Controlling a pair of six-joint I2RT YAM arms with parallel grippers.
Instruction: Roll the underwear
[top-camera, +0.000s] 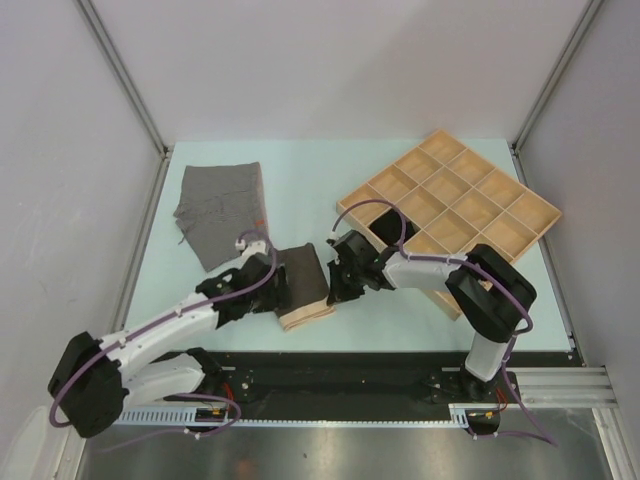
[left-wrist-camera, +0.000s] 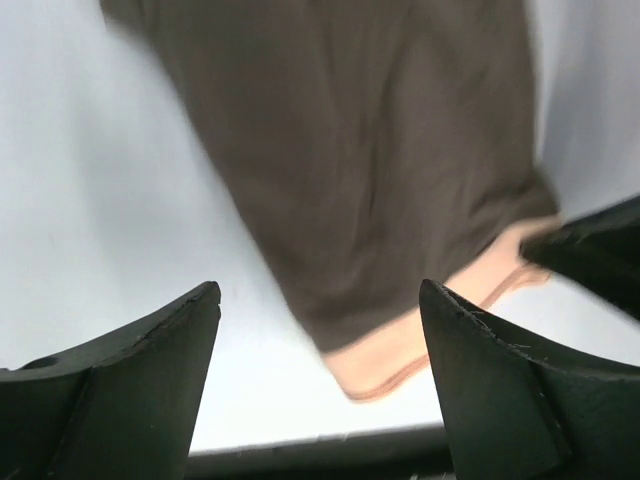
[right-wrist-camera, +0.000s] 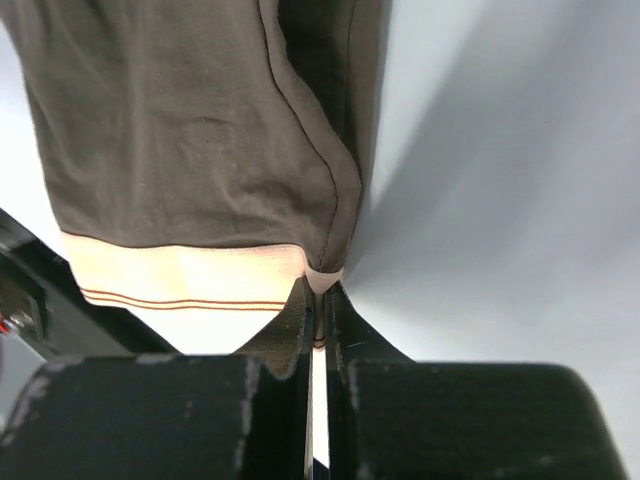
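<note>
The underwear (top-camera: 303, 277) lies on the table, dark brown with a peach waistband (top-camera: 308, 314) along its near end. In the right wrist view my right gripper is shut on the waistband's right corner, the cloth pinched at its fingertips. My left gripper stands open above the left part of the underwear; in the left wrist view the waistband's left corner (left-wrist-camera: 365, 372) shows between its fingers, with no cloth gripped. From the top, the left arm hides part of the underwear's left side.
A wooden compartment box (top-camera: 470, 195) stands at the right, close to the right arm, with a dark item (top-camera: 392, 227) in one compartment. Folded grey cloths (top-camera: 222, 205) lie at the back left. Bare table (top-camera: 310, 185) shows between them.
</note>
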